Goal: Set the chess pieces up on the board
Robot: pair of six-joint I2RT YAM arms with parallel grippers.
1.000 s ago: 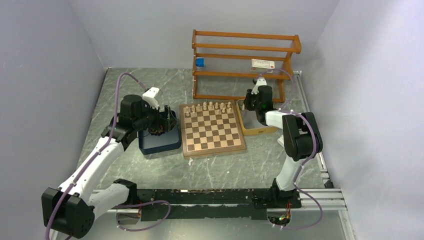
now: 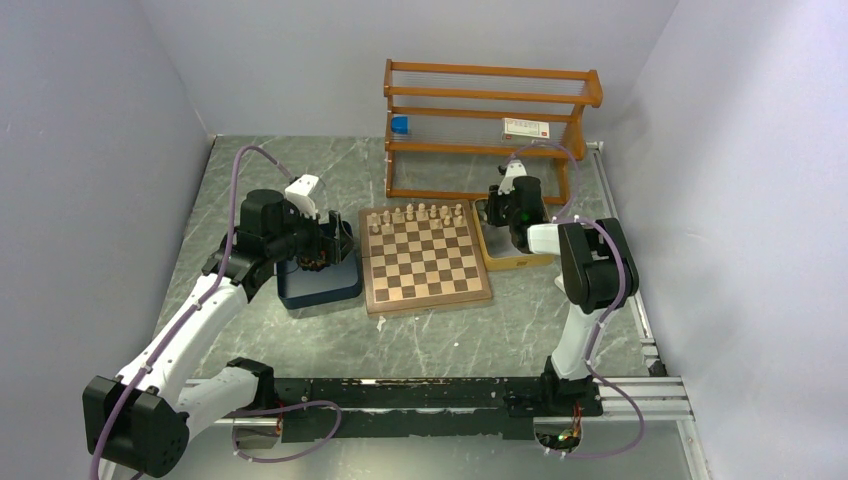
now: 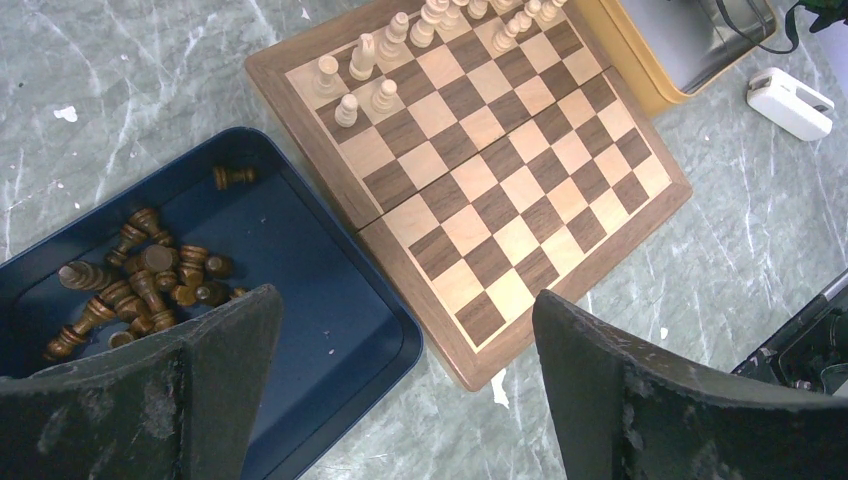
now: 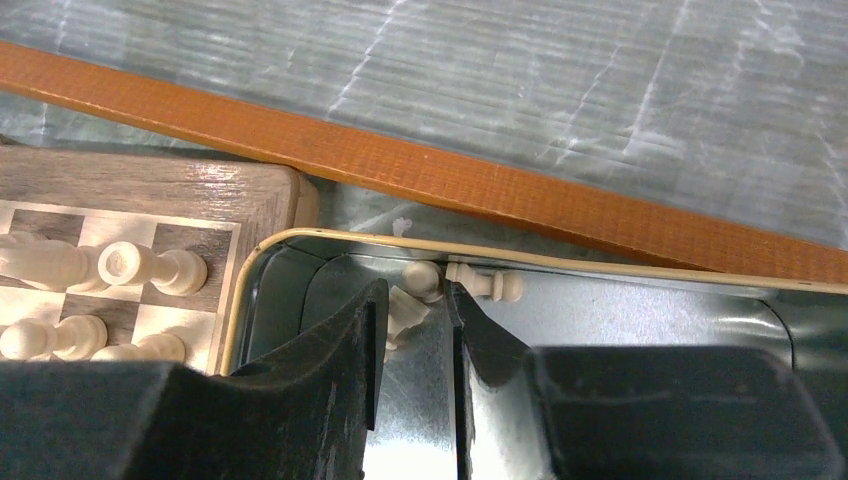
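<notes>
Light pieces (image 3: 363, 57) stand along the far edge of the chessboard (image 3: 470, 200), with several pawns (image 3: 384, 96) on the row in front; the rest of the board is bare. In the right wrist view, a few light pieces (image 4: 422, 280) lie in the far left part of the yellow-rimmed bin (image 4: 640, 330). My right gripper is part open above them, its fingertips apart, and one piece shows in the gap; no grip on it can be made out. My left gripper hangs wide open and empty over the blue bin (image 3: 330, 330), where dark pieces (image 3: 150, 275) lie heaped.
A wooden rack (image 2: 490, 95) stands behind the board; its lower rail (image 4: 450, 175) runs close behind the yellow-rimmed bin. A small white object (image 3: 790, 103) lies on the table beside that bin. The table in front of the board is clear.
My right arm has shifted slightly within the area over the yellow-rimmed bin, its gripper a little lower in the top view. The left arm and the pieces on the board look unmoved.
</notes>
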